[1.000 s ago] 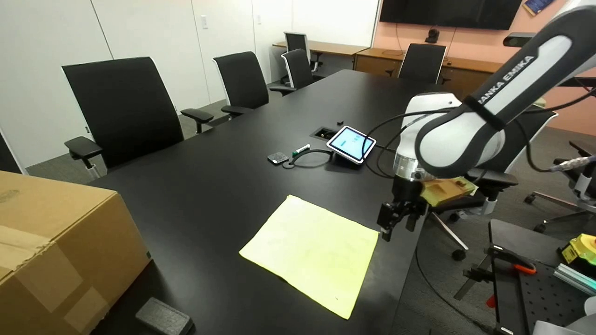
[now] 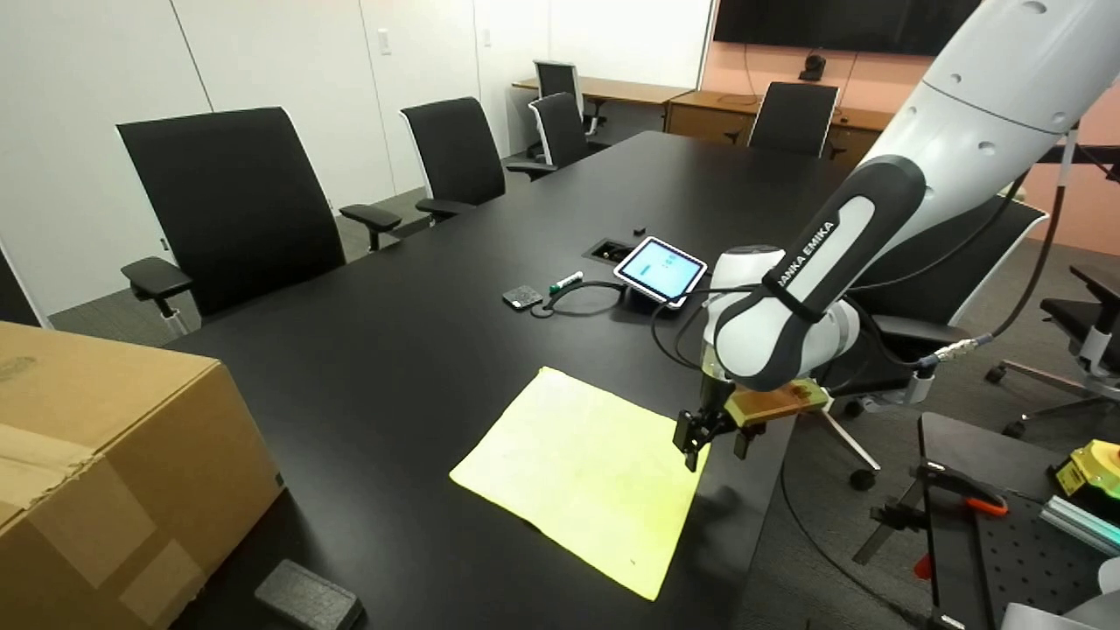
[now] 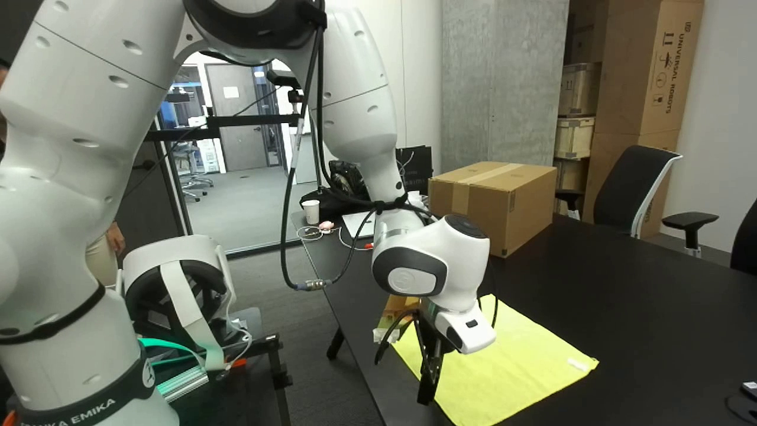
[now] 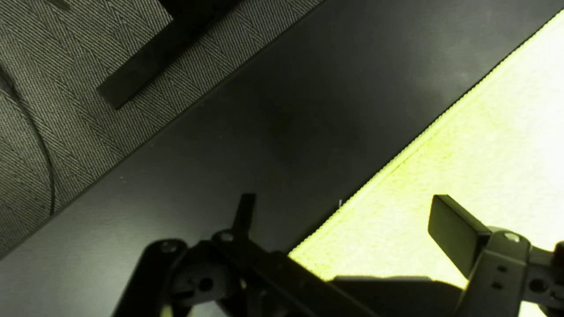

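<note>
A yellow cloth [image 2: 583, 472] lies flat and spread out on the black table [image 2: 388, 346]. Above its edge nearest the table's side hangs my gripper [image 2: 716, 451], open and holding nothing. From the wrist, the two fingers of the gripper stand well apart. One finger [image 4: 457, 232] is over the yellow cloth [image 4: 476, 153], the other over bare table, so the cloth's edge runs between them. Exterior view 2 has the gripper pointing down in front of the cloth [image 3: 521, 362], part of which the arm hides.
A cardboard box [image 2: 136, 472] and a dark block [image 2: 307, 595] occupy the near left of the table. Farther back are a tablet [image 2: 661, 269], a green marker [image 2: 566, 282] and cables. The table's edge runs close beside the gripper; mid-table left of the cloth is clear.
My arm has come lower and moved left in exterior view 1, from beside the cloth's corner to over its edge. The cloth lies as before.
</note>
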